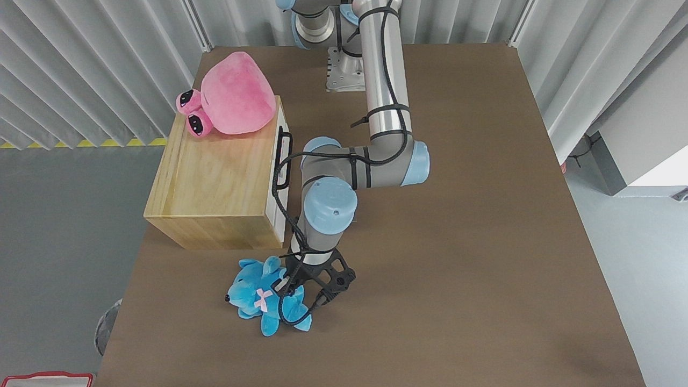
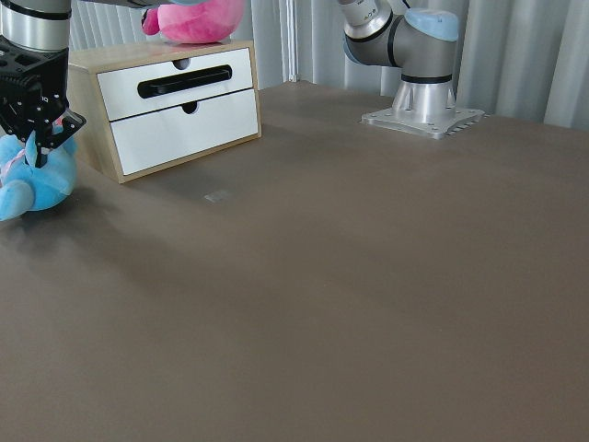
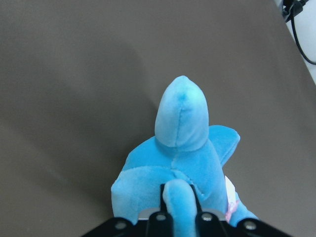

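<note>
A blue plush bear (image 1: 255,293) with a pink bow lies on the table in front of the wooden drawer box (image 1: 213,187). My gripper (image 1: 303,290) is over its right side in the front view, shut on a slim limb or ear of the bear, which sits between the black fingers in the wrist view (image 3: 180,207). The left view shows the gripper (image 2: 41,143) low at the bear (image 2: 32,184); the bear's face is out of sight there.
A pink plush toy (image 1: 235,97) sits on the box, whose white drawers (image 2: 179,106) are closed. My arm's base (image 2: 419,74) stands at the back. The table's right half is clear; its left edge is close to the bear.
</note>
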